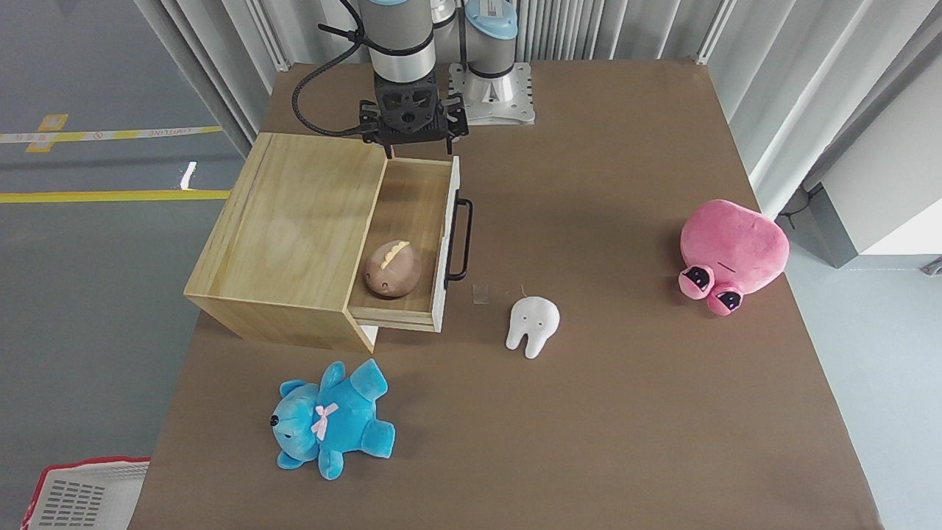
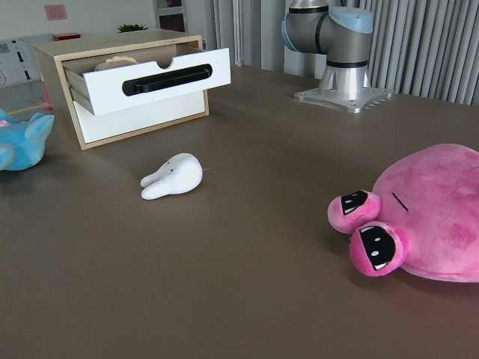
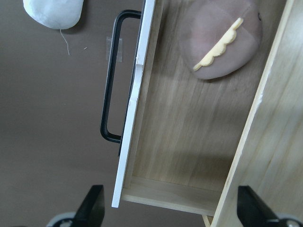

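Observation:
A wooden cabinet (image 1: 278,230) stands on the brown table with its white-fronted drawer (image 1: 411,199) pulled out. Inside lies a round brown toy with a cream crest (image 1: 388,274), also seen from above in the wrist view (image 3: 220,47). My gripper (image 1: 417,147) is above the drawer's far end in the front view; in the wrist view its two fingers (image 3: 92,208) are spread wide with nothing between them, over that end of the drawer. The black handle (image 1: 467,238) faces right.
A blue bear (image 1: 349,419) lies in front of the cabinet, a small white plush (image 1: 532,319) right of it, and a pink plush (image 1: 733,243) at the right edge. The table's front right is clear. A red-rimmed basket (image 1: 88,495) stands beside the table.

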